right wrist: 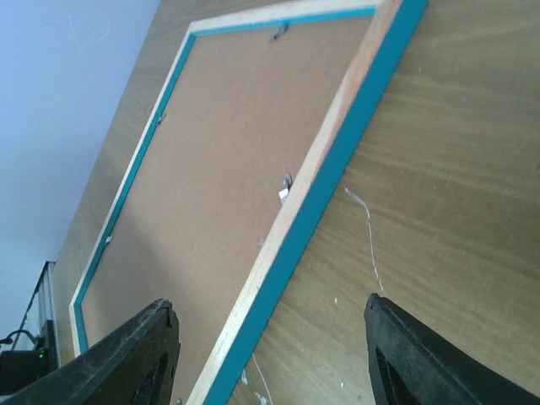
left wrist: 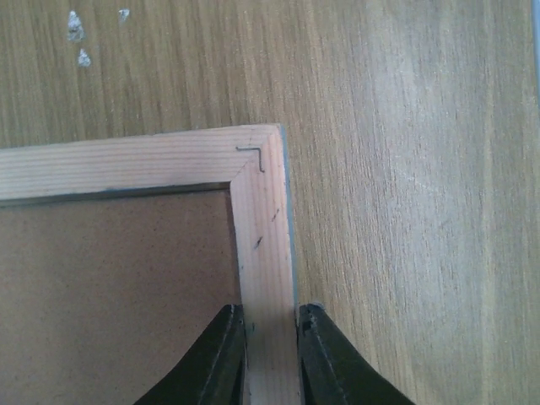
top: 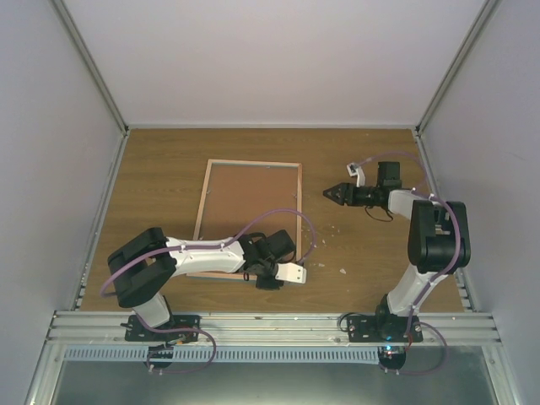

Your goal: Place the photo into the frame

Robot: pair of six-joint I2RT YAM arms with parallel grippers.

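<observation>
The photo frame lies with its brown backing board facing up and a pale wooden rim around it. I see no photo in any view. At the frame's near right corner, my left gripper has its fingers on both sides of the wooden rim. They stand close to the rim's edges; whether they press on it cannot be told. To the right of the frame my right gripper is open, nothing between its fingers. The frame's teal outer side shows just beyond those fingers.
Small metal clips sit along the inner edge of the rim. White flecks mark the wooden table right of the frame. The table there is otherwise clear. Grey walls enclose the table at the back and sides.
</observation>
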